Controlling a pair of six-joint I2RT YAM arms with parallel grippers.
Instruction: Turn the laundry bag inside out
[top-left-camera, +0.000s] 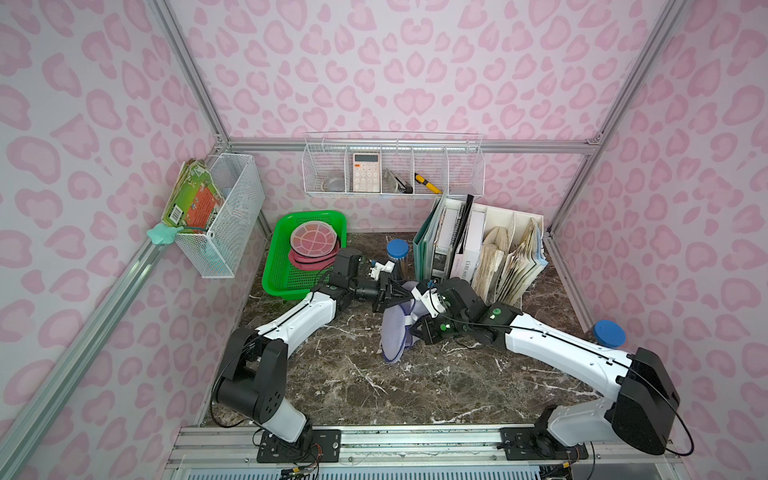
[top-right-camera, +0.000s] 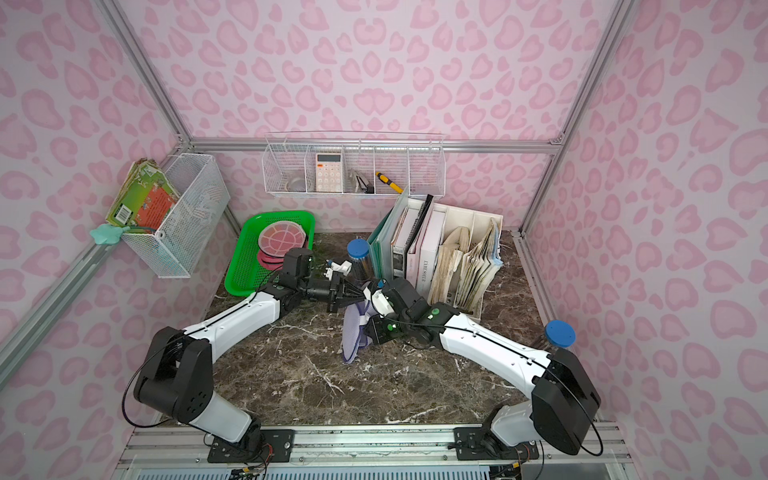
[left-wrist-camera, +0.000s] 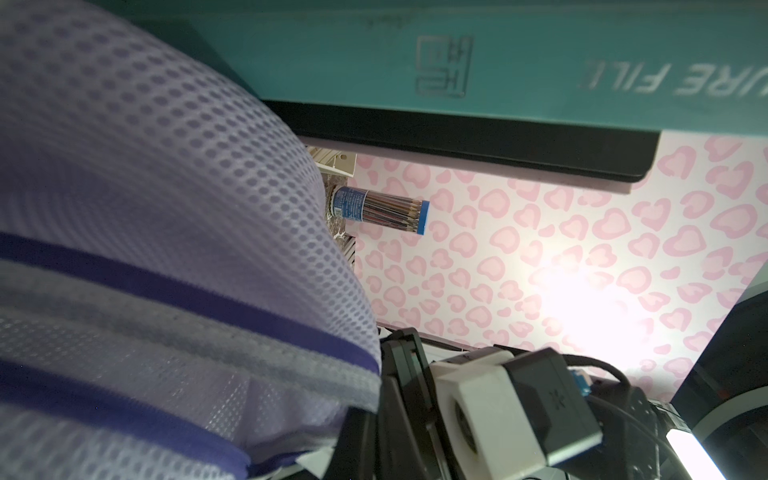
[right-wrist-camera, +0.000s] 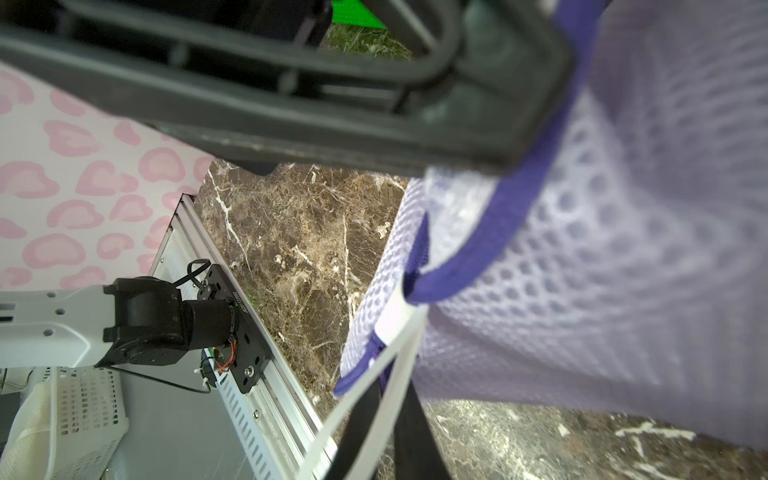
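Note:
The pale lilac mesh laundry bag, with dark purple trim, hangs over the middle of the table in both top views. At its upper edge my left gripper is shut, with the fabric at its fingertips. Purple bands cross the bag in the left wrist view. My right gripper stands partly open by the bag's trimmed edge. A white loop of strap passes in front of its fingers. Whether those fingers touch mesh, or are inside the bag, I cannot tell.
Behind the bag stands a jar with a blue lid, with upright binders to its right. A green basket sits at the back left. The front of the marble table is clear.

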